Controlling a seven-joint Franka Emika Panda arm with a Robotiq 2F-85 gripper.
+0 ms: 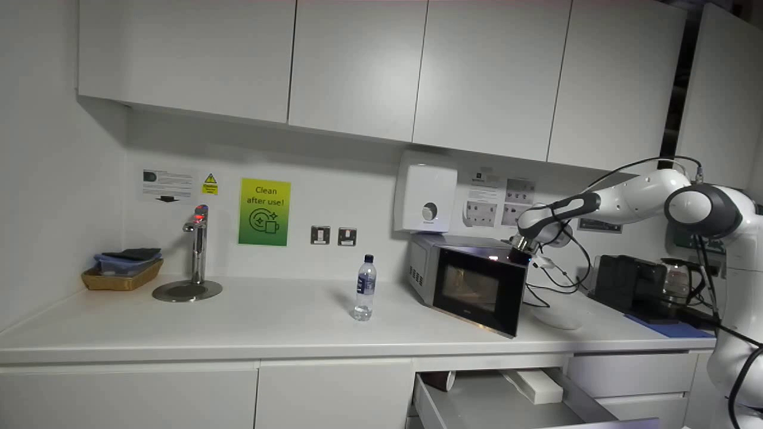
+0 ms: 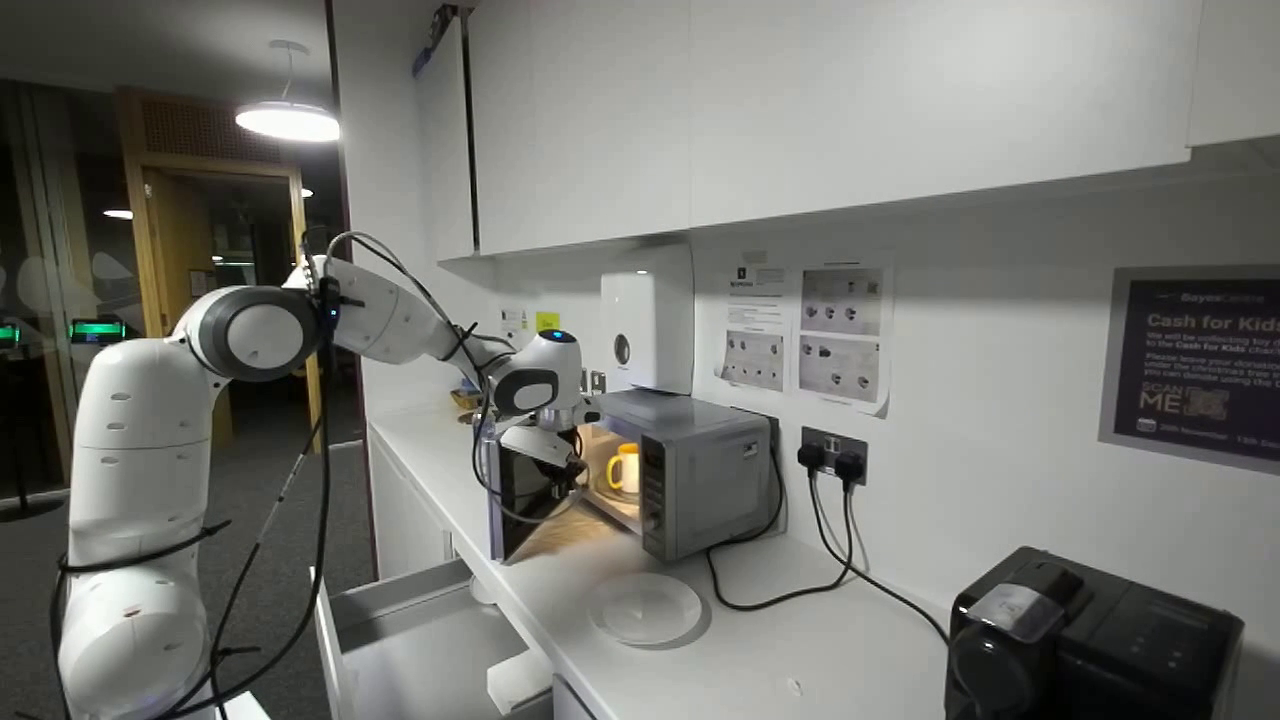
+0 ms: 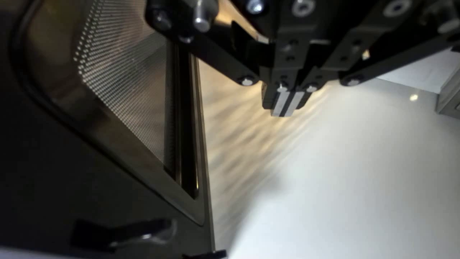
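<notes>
The microwave (image 2: 710, 480) stands on the counter with its door (image 1: 475, 289) swung open and its inside lit. A yellow mug (image 2: 623, 468) sits inside the microwave. In the wrist view my gripper is shut, its fingertips together and nothing showing between them. The inner face of the door (image 3: 129, 129), with its dotted mesh window, fills the left of that view, beside the gripper and apart from its fingertips. From the second exterior view, the gripper (image 2: 564, 480) is on the inner side of the door, in front of the lit opening.
A white plate (image 2: 645, 607) lies on the counter beside the microwave. Below, a drawer (image 1: 493, 407) stands pulled out, holding a white box (image 1: 536, 386) and a cup. A water bottle (image 1: 365, 289) is left of the microwave; a black coffee machine (image 2: 1092, 636) is at the right.
</notes>
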